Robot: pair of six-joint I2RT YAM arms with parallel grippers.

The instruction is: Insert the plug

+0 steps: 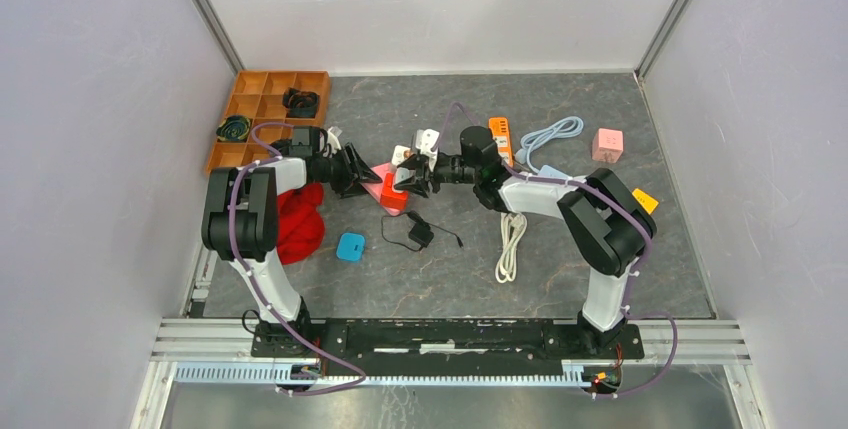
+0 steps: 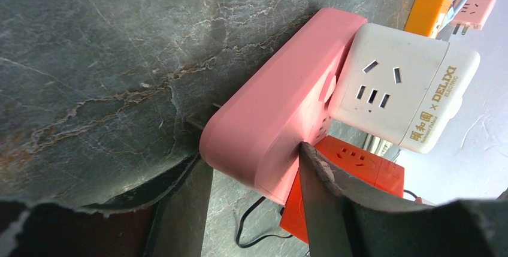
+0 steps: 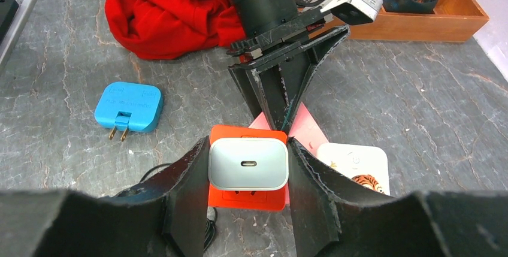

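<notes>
The pink plug adapter (image 2: 275,95) is held by my left gripper, shut on it, its prongs pointing out sideways in the left wrist view. A white socket adapter (image 2: 398,83) and an orange-red adapter (image 2: 359,167) are plugged or set against its socket face; which is seated cannot be told. My right gripper is shut on a small white-topped piece (image 3: 248,173) over the orange-red adapter. In the top view both grippers meet around this group from left and right.
A blue adapter (image 1: 350,247) and a black charger (image 1: 421,234) lie in front. A red cloth (image 1: 298,224) and wooden tray (image 1: 225,154) are at left; an orange strip (image 1: 500,131), coiled cables and a pink cube (image 1: 607,145) at right.
</notes>
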